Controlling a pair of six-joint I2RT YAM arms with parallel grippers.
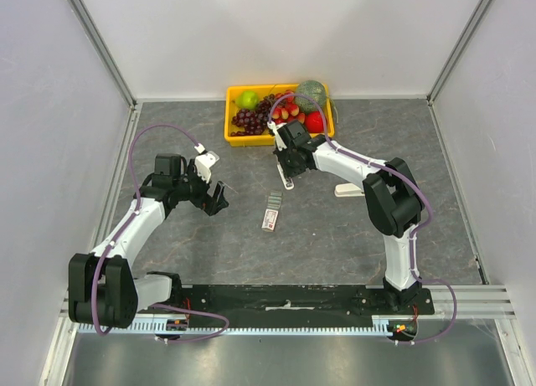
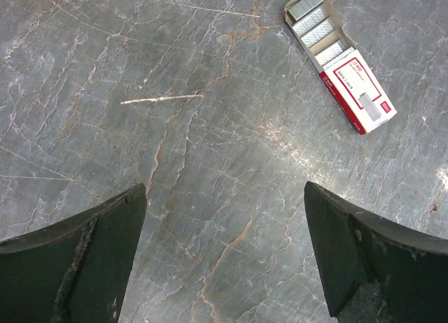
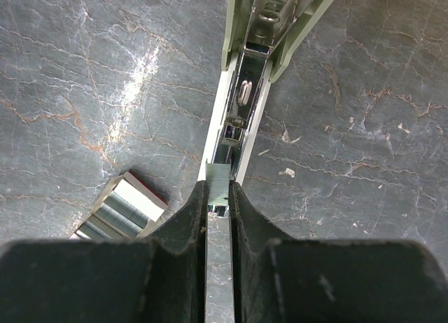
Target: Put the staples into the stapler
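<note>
Between the fingertips of my right gripper is a small strip of staples (image 3: 218, 176), gripped at its near end. It overlaps the front part of the metal channel of the stapler (image 3: 243, 92); whether it lies fully down inside, I cannot tell. The stapler's pale green top is swung up, leaving the channel bare. From above, the right arm hides most of the stapler (image 1: 288, 182). My left gripper stands open above bare table, nothing between its fingers. The red and white staple box (image 2: 357, 92) lies open, with several strips inside.
A yellow basket of fruit (image 1: 229, 126) stands at the back. A white object (image 1: 348, 190) lies under the right forearm. Left of the staple box (image 1: 270, 218), the table is clear around the left gripper.
</note>
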